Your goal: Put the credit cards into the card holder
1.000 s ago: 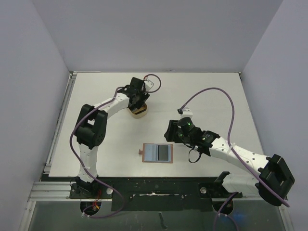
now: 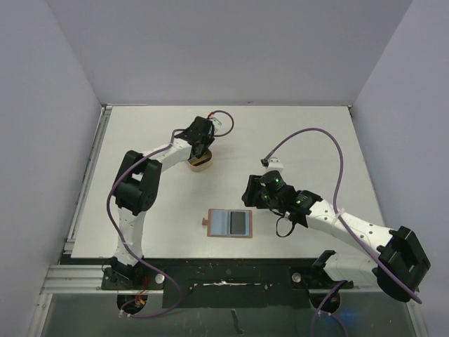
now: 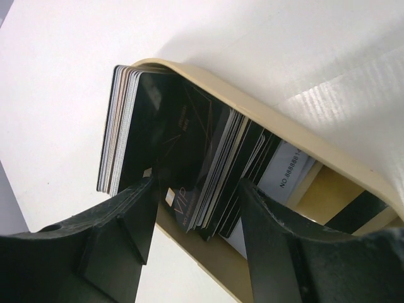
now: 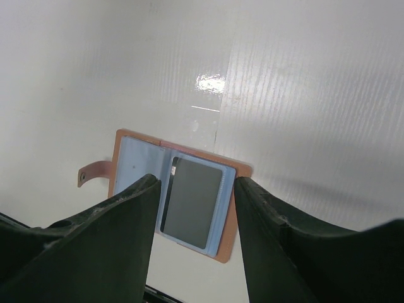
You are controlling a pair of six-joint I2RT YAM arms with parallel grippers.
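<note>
In the left wrist view, dark credit cards (image 3: 165, 123) stand packed in a tan oval box (image 3: 278, 129), some printed with VIP, leaning toward one end. My left gripper is open above them, its fingertips apart over the cards; whether they touch any cannot be told. The card holder (image 2: 212, 230) lies spread on the table near the front in the top view. It has a brown cover, a pale left side and a dark grey panel (image 4: 192, 201) in its right side. Over it, well above, my right gripper stands open and empty.
A short brown strap (image 4: 95, 172) sticks out from the holder's left edge. A pale card with printed numbers (image 3: 285, 170) stands among the dark ones. The white table (image 2: 295, 133) is bare between and behind the arms.
My left arm has shifted slightly to the right over the box. The right arm has barely moved, and the holder lies where it was.
</note>
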